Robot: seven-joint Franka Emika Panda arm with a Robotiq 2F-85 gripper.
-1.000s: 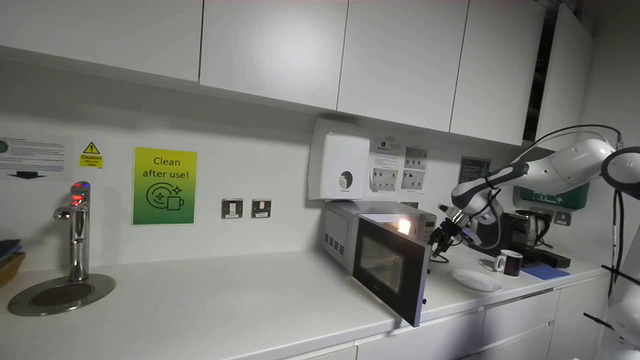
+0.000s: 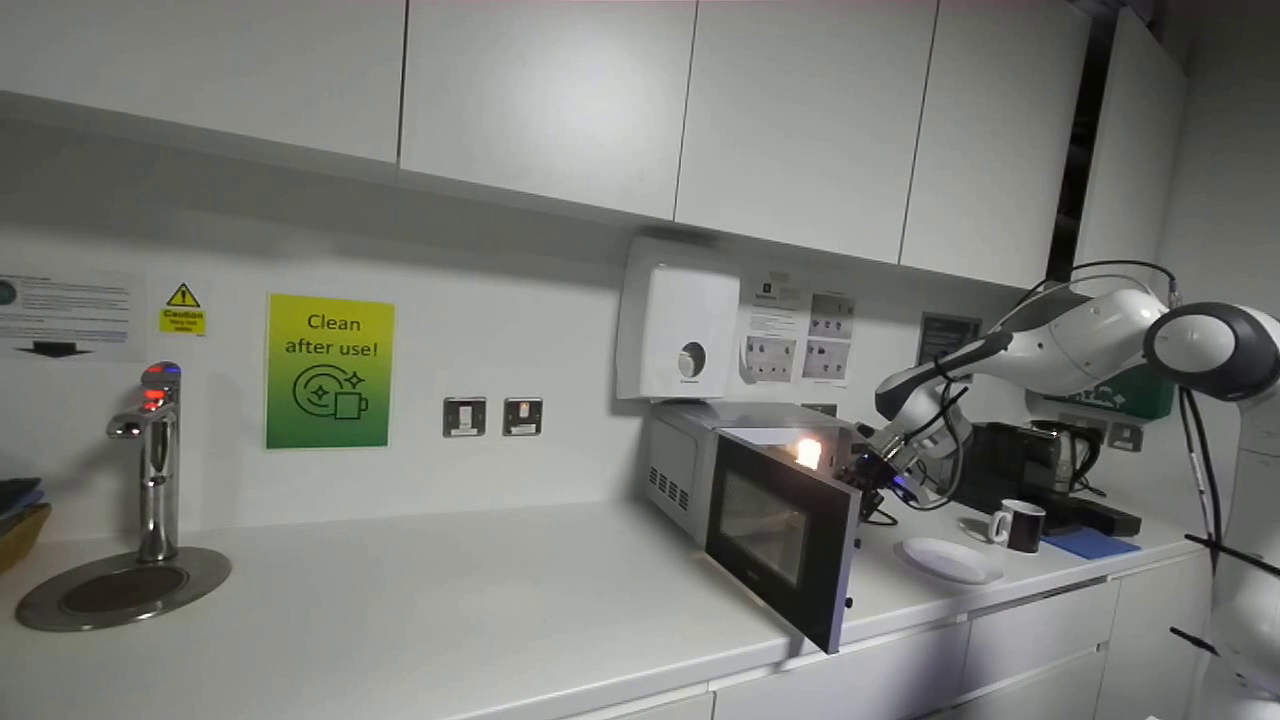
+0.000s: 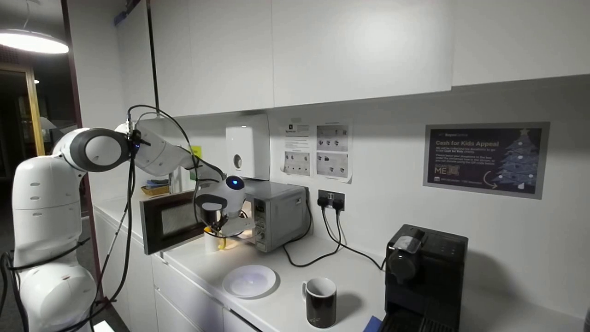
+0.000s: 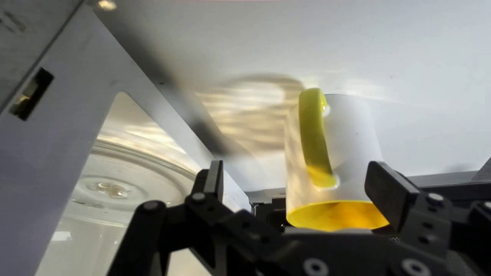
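Note:
A white mug [image 4: 356, 138] with a yellow handle [image 4: 313, 133] and yellow inside appears between the spread fingers of my open gripper in the wrist view. The left finger looks clear of its sides; the right one overlaps its right edge in the view. Exterior view 2 shows this mug [image 3: 211, 241] upright on the counter, just outside the microwave [image 3: 285, 213], with the gripper above it and partly covering it. The microwave door [image 2: 780, 534] stands wide open, and the cavity is lit. A glass turntable [image 4: 110, 188] is visible inside. In exterior view 1 the door hides the mug.
A white plate [image 3: 250, 281] and a black-and-white mug [image 3: 321, 301] stand on the counter beside the microwave, with a black coffee machine [image 3: 426, 276] farther right. Power cables [image 3: 309, 264] cross the counter behind. The counter left of the microwave [image 2: 456, 612] is clear.
In exterior view 1 the arm and gripper have shifted left toward the microwave, the gripper now partly behind the open door's edge. Door, plate and black-and-white mug are unmoved.

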